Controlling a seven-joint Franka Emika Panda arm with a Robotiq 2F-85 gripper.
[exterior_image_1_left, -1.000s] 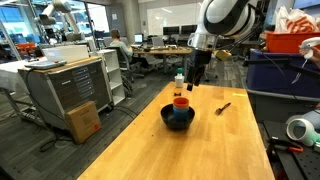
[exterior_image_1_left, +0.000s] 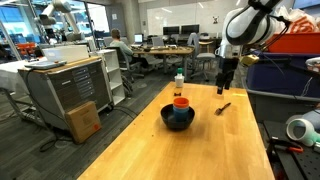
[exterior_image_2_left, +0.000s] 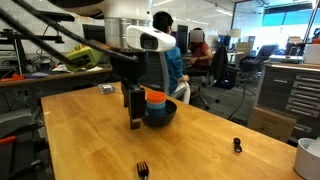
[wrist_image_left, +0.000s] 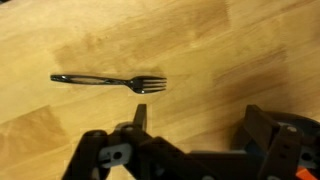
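Observation:
A black fork (exterior_image_1_left: 222, 108) lies flat on the wooden table, its tines toward the middle of the wrist view, where the fork (wrist_image_left: 105, 80) shows whole. My gripper is open and empty, above the table near the fork without touching it. In exterior view 2 one dark finger (exterior_image_2_left: 133, 105) hangs down, with the fork (exterior_image_2_left: 143, 171) in front of it. A black bowl (exterior_image_1_left: 179, 121) holds stacked cups (exterior_image_1_left: 181, 104), red and blue in exterior view 1. Part of the bowl (wrist_image_left: 300, 123) shows at the lower right of the wrist view.
A bottle (exterior_image_1_left: 179, 80) stands toward the table's far end. In exterior view 2 a small dark object (exterior_image_2_left: 237, 145) rests on the table, and a white container (exterior_image_2_left: 308, 158) is at the right edge. The near tabletop (exterior_image_1_left: 160, 160) is bare.
In exterior view 1 my arm and gripper have moved to the right, away from above the bowl toward the fork's side. Bowl, cups and fork have stayed put.

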